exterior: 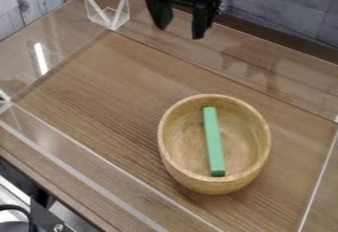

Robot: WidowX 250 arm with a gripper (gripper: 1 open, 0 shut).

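Note:
My gripper [181, 21] is at the top centre of the view, dark and pointing down over the wooden surface, with its fingers apart and nothing seen held between them. A cream oval bowl [177, 147] sits in the lower right, with a long green bar [212, 139] lying lengthwise inside it. The gripper is well behind and above the bowl, away from it.
A clear, V-shaped plastic piece [111, 9] stands at the top left near the back edge. The wooden surface [93, 98] is clear across the left and middle.

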